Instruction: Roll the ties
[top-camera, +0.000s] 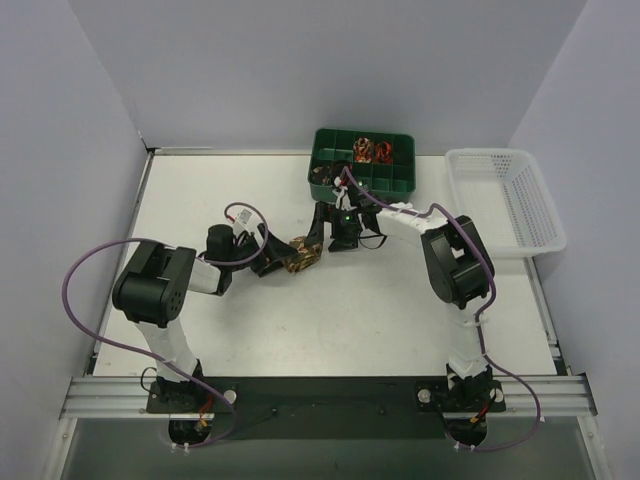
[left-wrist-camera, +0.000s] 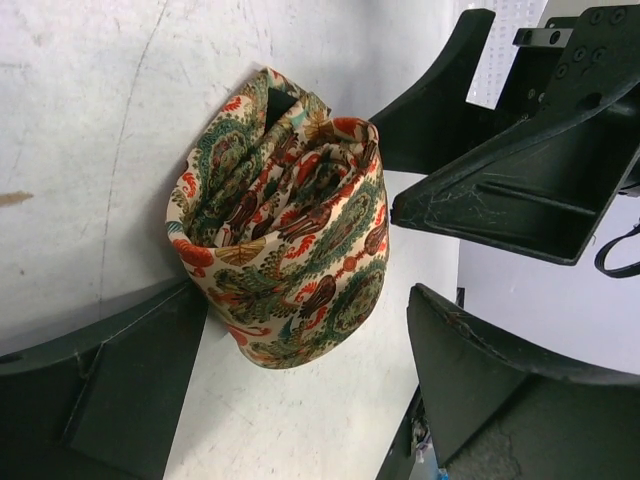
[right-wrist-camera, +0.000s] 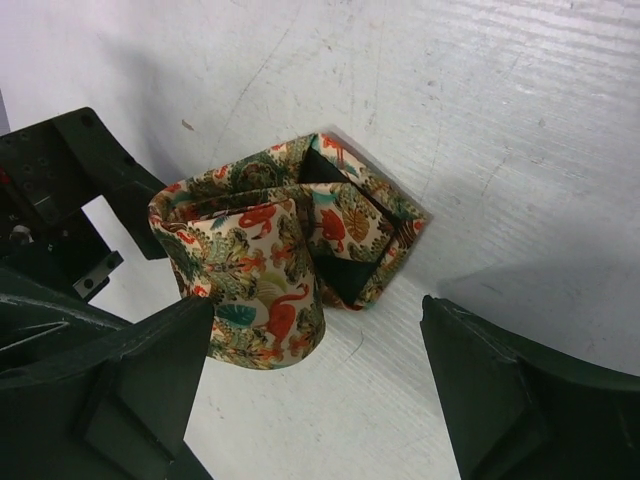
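Observation:
A patterned tie (top-camera: 302, 256) in cream, green and red lies loosely coiled on the white table between my two grippers. In the left wrist view the roll (left-wrist-camera: 300, 280) stands on edge, its open folds facing up. My left gripper (top-camera: 278, 256) is open, its fingers (left-wrist-camera: 120, 390) on either side of the roll's near end. From the other side comes my right gripper (top-camera: 325, 243), also open, with one finger beside the roll. The right wrist view shows the tie's flatter end (right-wrist-camera: 365, 225), dark lining exposed, folded against the roll. Whether any finger presses on the fabric, I cannot tell.
Behind the right gripper stands a green divided box (top-camera: 402, 185) with rolled ties (top-camera: 372, 150) in some compartments. At the back right is an empty white basket (top-camera: 500, 240). The table's front half (top-camera: 330, 330) is bare.

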